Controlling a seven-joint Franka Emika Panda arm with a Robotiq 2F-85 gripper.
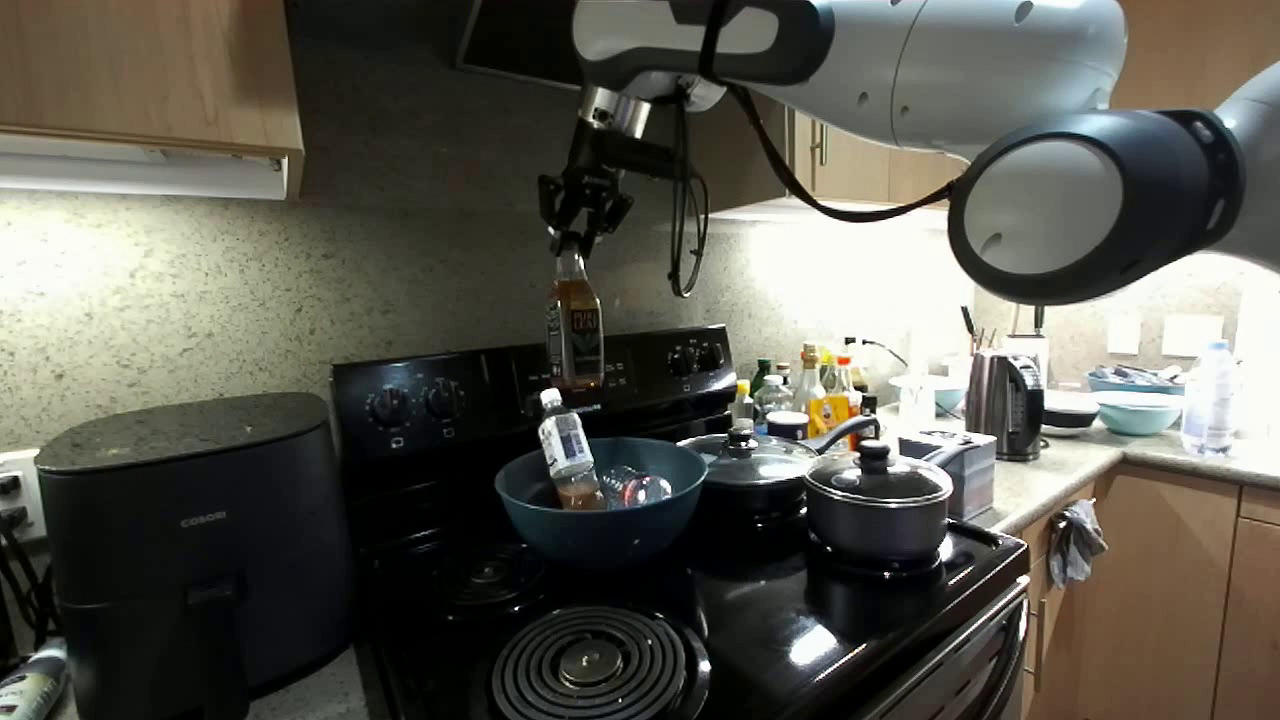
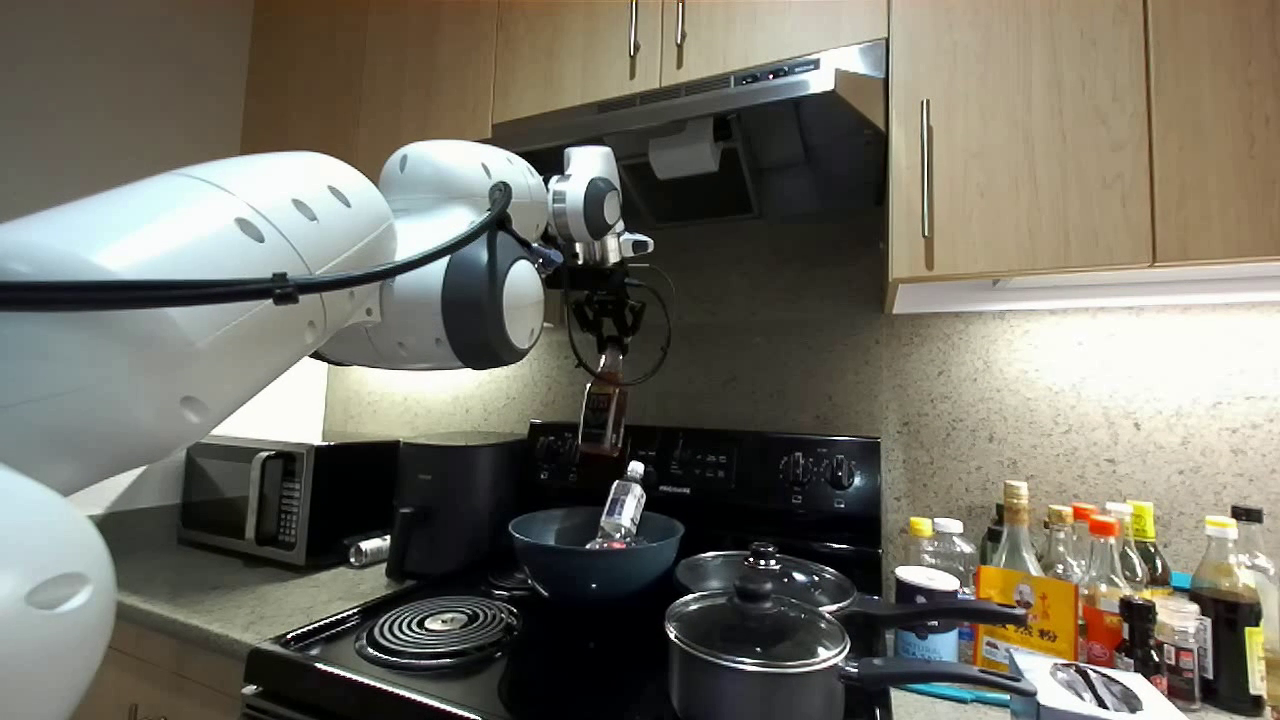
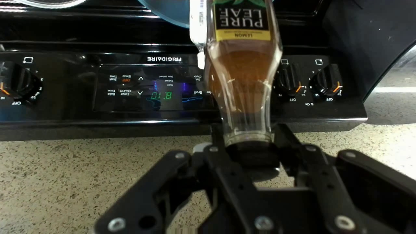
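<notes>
My gripper is shut on the dark cap of a Pure Leaf tea bottle, which hangs roughly upright above the stove. In the wrist view the bottle's clear neck and amber tea show, with the fingers on either side of the cap. Below it a blue wok-like pan sits on the stovetop between the rear burners. Inside the pan a white-capped bottle leans against the rim, and a clear plastic bottle lies beside it. The held bottle's base is above the white cap, apart from the pan.
Two lidded pots stand to the right of the pan on the stove. A black air fryer is at the left. The front left coil burner is bare. The range hood hangs overhead.
</notes>
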